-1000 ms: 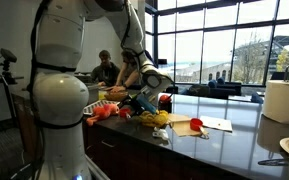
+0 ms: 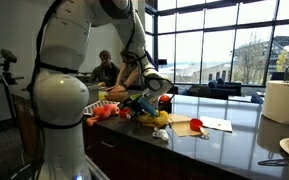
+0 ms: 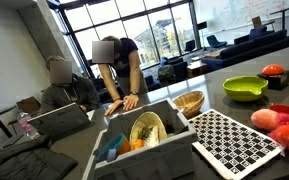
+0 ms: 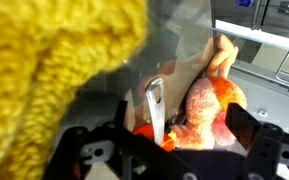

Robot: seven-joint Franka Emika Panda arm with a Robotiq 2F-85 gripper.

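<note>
My gripper stands open in the wrist view, its dark fingers (image 4: 109, 142) spread wide. Beyond the gap lie a red-orange object (image 4: 212, 108), a slim pale utensil-like piece (image 4: 156, 108) with a hole in its end, and a bright red piece (image 4: 150, 138). None of these looks clamped. Fuzzy yellow material (image 4: 49, 75) fills the left side, close to the camera. From exterior view 1, the arm reaches down to the cluttered left part of the counter, near a yellow item (image 2: 156, 118); the fingertips are hard to make out there.
A red cup (image 2: 196, 124) and white paper (image 2: 217, 124) lie on the counter, whose right part is largely clear. A grey bin (image 3: 154, 160), a checkered white mat (image 3: 232, 145) and a green bowl (image 3: 245, 88) appear in exterior view 2. Two people are behind the counter.
</note>
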